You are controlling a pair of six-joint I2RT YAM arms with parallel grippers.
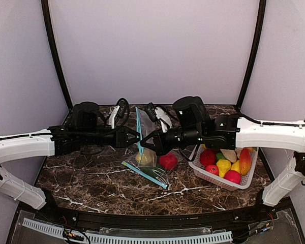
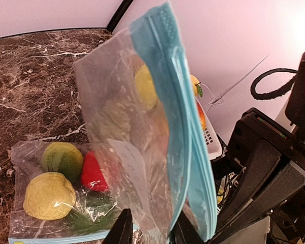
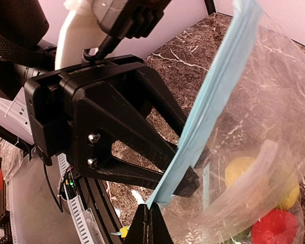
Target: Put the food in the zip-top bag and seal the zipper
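An upright clear bag with a pale blue zip strip (image 1: 139, 124) stands between my two grippers. My right gripper is shut on the lower end of that blue strip. My left gripper is open, and the bag's film and strip (image 2: 175, 101) rise at its fingertips; I cannot tell whether they touch. Flat on the table lies another clear bag with a blue strip (image 1: 145, 174). It shows a round yellow food (image 2: 50, 195), a yellow-green one (image 2: 62, 160), a red one (image 2: 91, 173) and something dark green (image 2: 89, 218).
A white basket (image 1: 213, 179) full of colourful play fruit and vegetables stands to the right on the dark marbled table (image 1: 91, 178). Front and left parts of the table are bare. Both arms meet close together over the middle.
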